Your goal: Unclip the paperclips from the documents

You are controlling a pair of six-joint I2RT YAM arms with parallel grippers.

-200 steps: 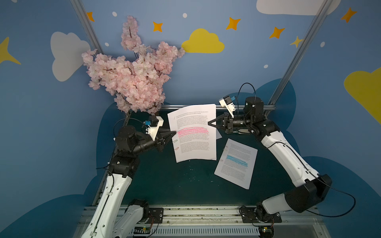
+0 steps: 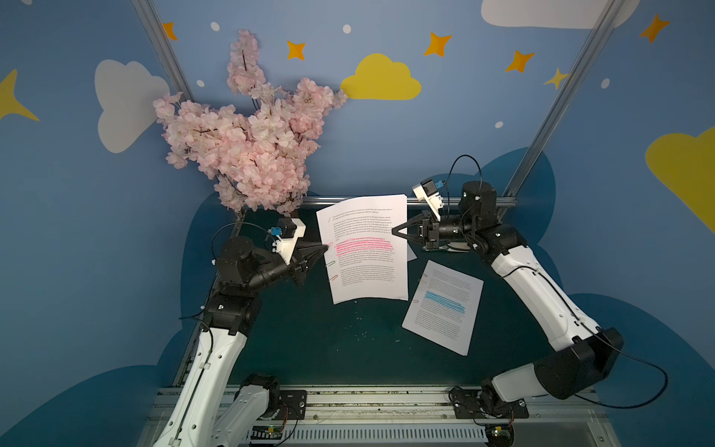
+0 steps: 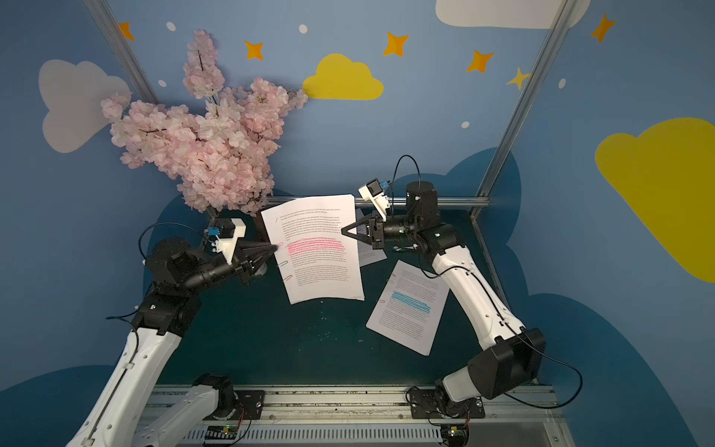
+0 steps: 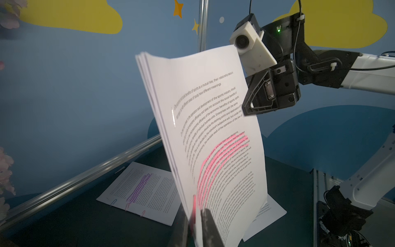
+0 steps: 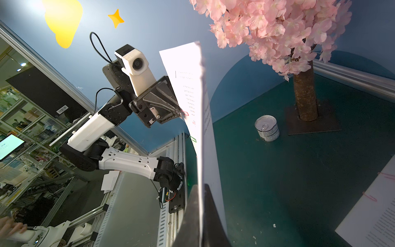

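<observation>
A multi-page document (image 2: 365, 268) with a pink highlighted passage hangs raised between my arms. On its right edge my right gripper (image 2: 394, 231) is shut, the sheets running between its fingers in the right wrist view. At the left edge my left gripper (image 2: 326, 247) is shut with a pink paperclip (image 4: 194, 205) at its fingertips, beside the paper's edge. Below it on that edge sit a green paperclip (image 3: 283, 262) and a red paperclip (image 3: 288, 278). A pale clip (image 4: 173, 117) shows near the top left corner.
A blue-highlighted document (image 2: 447, 316) lies flat at front right, with clips on its left edge. A purple-highlighted document (image 4: 160, 191) with several clips lies behind the raised one. A can (image 5: 267, 128) and a blossom tree (image 2: 245, 141) stand at back left. The front left of the table is clear.
The raised document has shifted slightly right with my right gripper. My left gripper has drawn back slightly left, its tips now closer to the paper's left edge.
</observation>
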